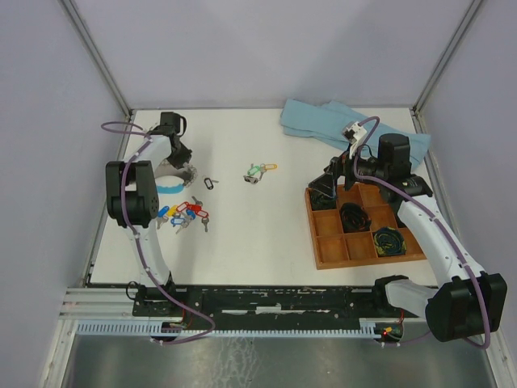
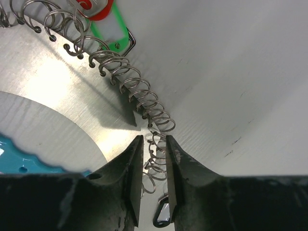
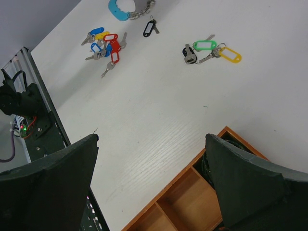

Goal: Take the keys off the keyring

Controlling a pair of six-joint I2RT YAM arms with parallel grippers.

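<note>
In the left wrist view, a row of steel rings (image 2: 132, 82) runs along the edge of a metal plate (image 2: 53, 82) with a blue handle (image 2: 19, 159). My left gripper is over the rings, fingers close together; whether they hold a ring I cannot tell. A green tag (image 2: 108, 26) and red tag sit at the upper end. A black tag (image 2: 162, 211) lies below. Loose keys with coloured tags (image 1: 190, 214) lie lower left on the table, another group (image 1: 258, 170) in the middle. My right gripper stands open above the organizer, nothing between its fingers.
A wooden organizer (image 1: 331, 250) with coiled cables is at the right. Light blue cloths (image 1: 311, 117) lie at the back right. The middle and front of the white table are largely clear.
</note>
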